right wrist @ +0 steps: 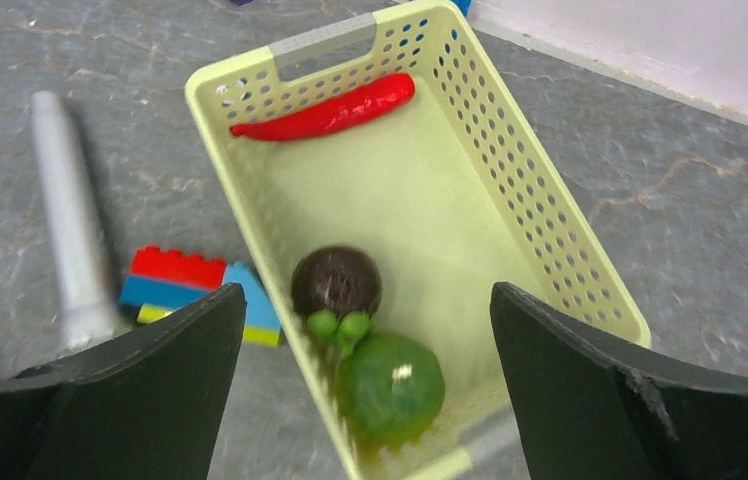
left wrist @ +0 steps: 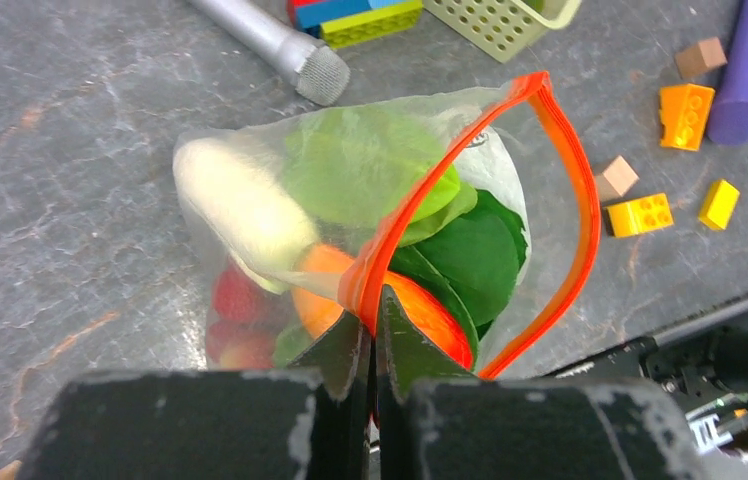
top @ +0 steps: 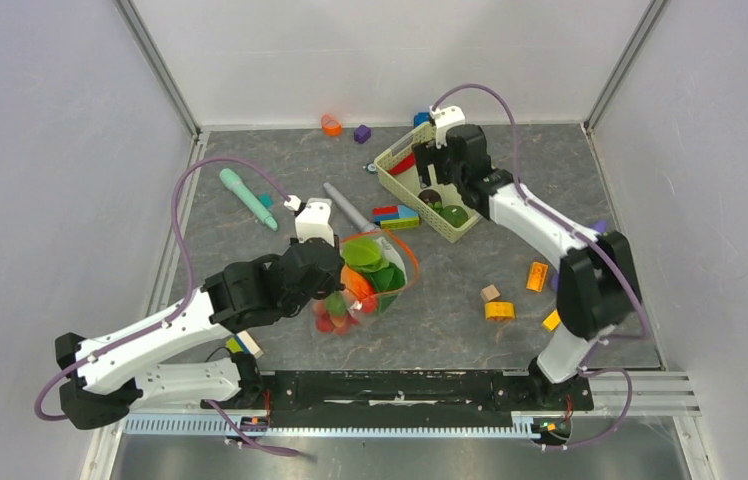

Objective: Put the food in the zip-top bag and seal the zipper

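A clear zip bag (top: 380, 280) with an orange zipper rim holds lettuce leaves, a carrot-like orange food, red fruit and a pale item; its mouth is open. My left gripper is shut on the rim. My right gripper hangs open over the pale green basket (right wrist: 440, 190), which holds a red chili (right wrist: 330, 112), a dark round item (right wrist: 336, 278) with a green top and a green round vegetable (right wrist: 388, 385).
A grey microphone (left wrist: 270, 50) and stacked blocks (top: 395, 218) lie between bag and basket. A mint microphone (top: 248, 198) is at the left; yellow blocks (left wrist: 638, 214) and a purple object (left wrist: 742, 70) are scattered at the right.
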